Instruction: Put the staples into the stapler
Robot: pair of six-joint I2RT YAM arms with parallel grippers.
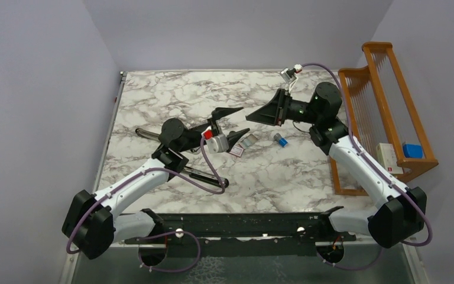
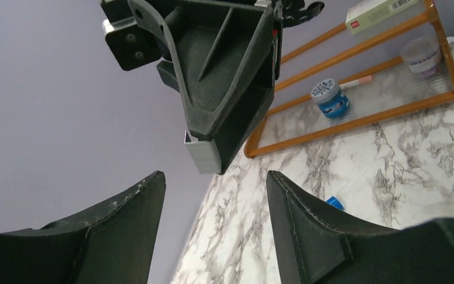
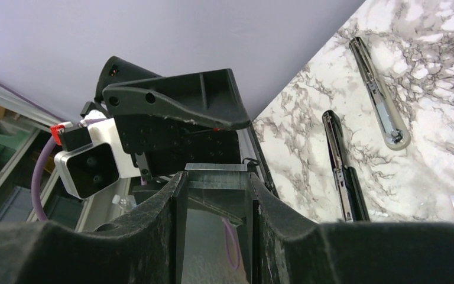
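A strip of staples [image 3: 216,176] is pinched between the fingertips of my right gripper, which is shut on it above the table. In the left wrist view the strip's grey end [image 2: 204,156] sticks out past the right fingers. My left gripper stands open facing it, nothing between its fingers; the strip lies beyond the gap, apart from them. Two long stapler-like pieces lie on the marble table: a dark one [image 3: 344,165] and a lighter metal one [image 3: 381,97]. In the top view the left arm partly covers both.
A small red-and-white box [image 1: 236,150] and a blue-capped container [image 1: 280,140] lie mid-table. At the right stands a wooden rack [image 1: 393,100] holding several items. The table's back and front right are clear.
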